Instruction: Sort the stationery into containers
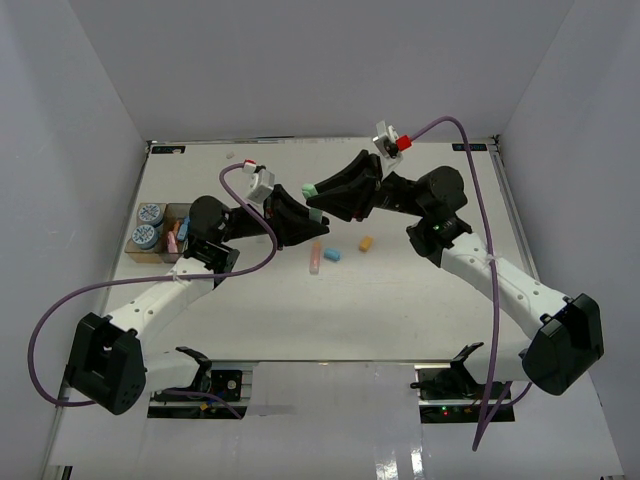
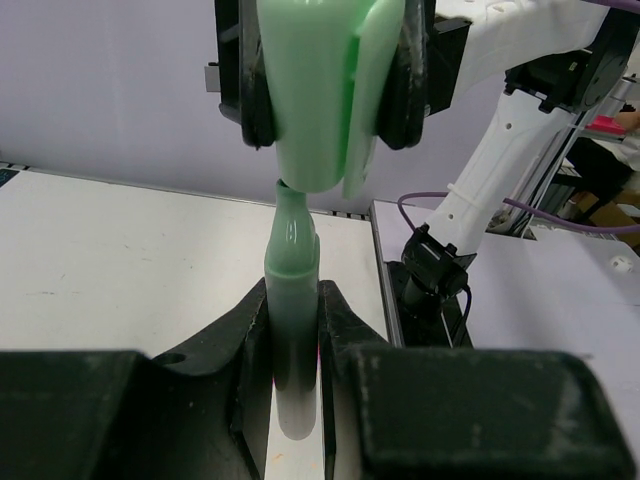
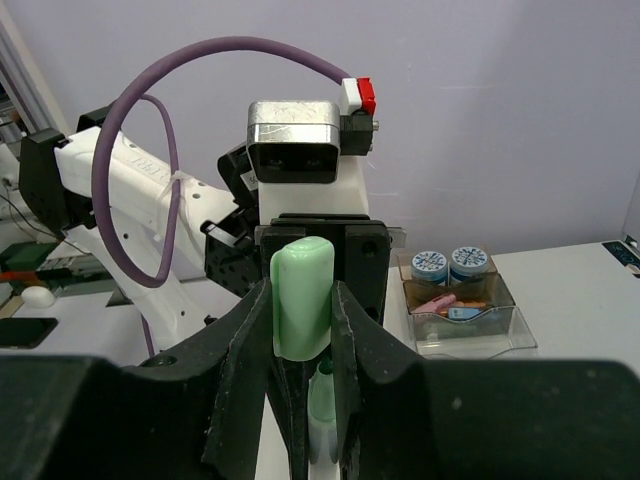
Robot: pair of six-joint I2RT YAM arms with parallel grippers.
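A pale green-and-white marker body (image 2: 295,350) stands upright in my left gripper (image 1: 318,222), which is shut on it. Directly above it my right gripper (image 1: 322,188) is shut on a mint green cap (image 3: 303,300). In the left wrist view the cap hangs over the marker's tapered tip, at or very near it; whether it is fitted cannot be told. A pink item (image 1: 315,257), a blue item (image 1: 332,254) and a yellow item (image 1: 366,243) lie on the table below.
At the left stands a divided organiser (image 1: 148,256) with two round blue-lidded tins (image 1: 147,236) and several small items, partly behind my left arm. The right and front parts of the white table (image 1: 330,310) are clear.
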